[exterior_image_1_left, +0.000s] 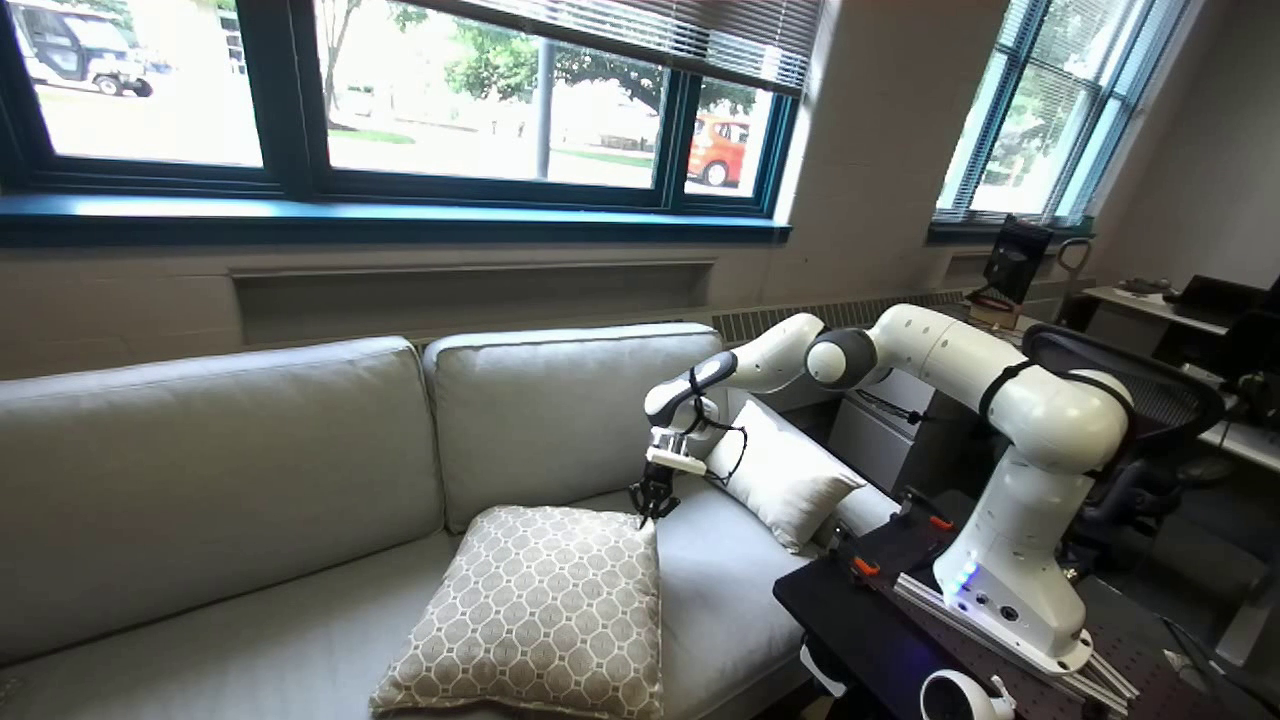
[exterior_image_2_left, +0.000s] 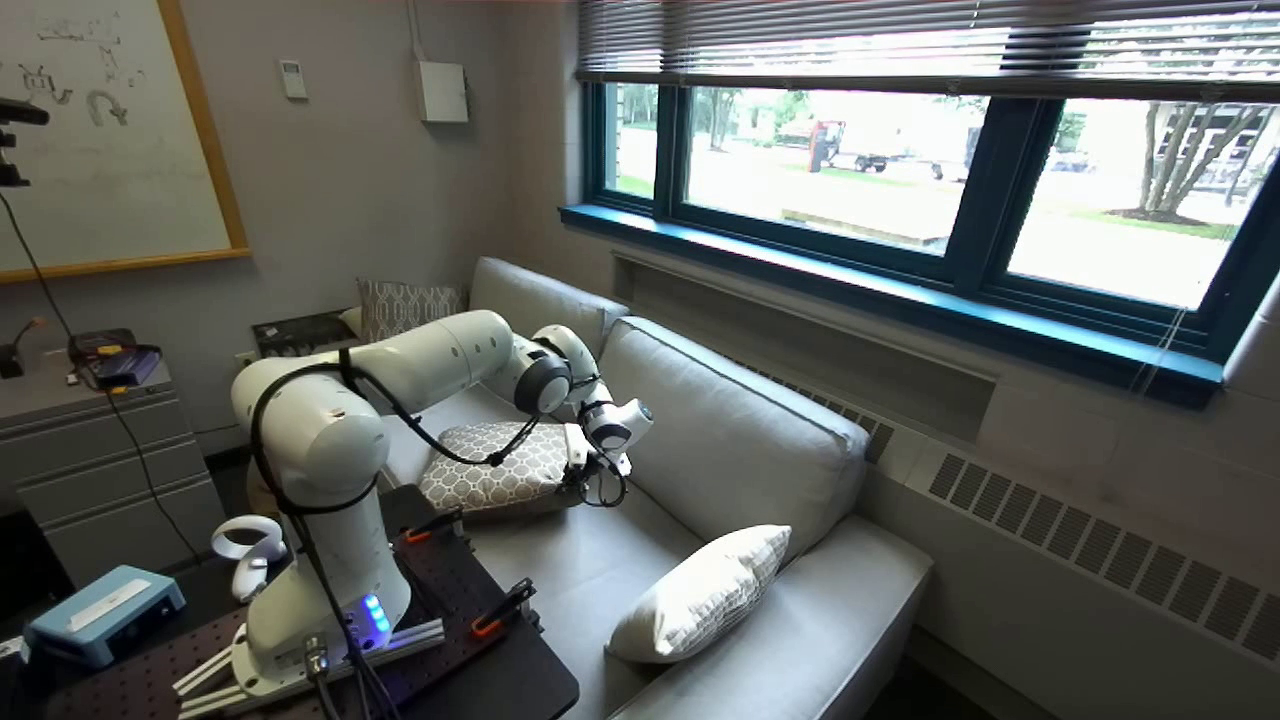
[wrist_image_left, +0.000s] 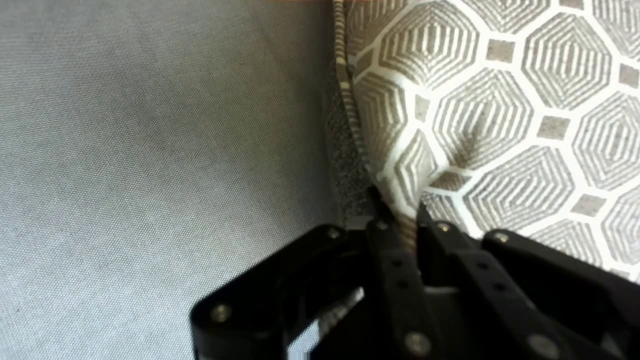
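Observation:
A beige pillow with a white honeycomb pattern (exterior_image_1_left: 546, 612) lies flat on the sofa seat. At its back right corner is my gripper (exterior_image_1_left: 649, 518), pointing down. The wrist view shows the gripper shut on that corner, with the patterned cloth pinched between its black fingers. From there the rest of the patterned pillow (wrist_image_left: 528, 120) spreads to the right, and bare grey seat fabric is on the left. In the second exterior view the arm partly covers the patterned pillow (exterior_image_2_left: 498, 466).
A white pillow (exterior_image_1_left: 786, 474) leans against the sofa's right armrest, close to the arm. Behind the gripper rises the backrest cushion (exterior_image_1_left: 564, 414). The left part of the seat (exterior_image_1_left: 240, 624) is clear. The robot base stands on a black table (exterior_image_1_left: 828, 588).

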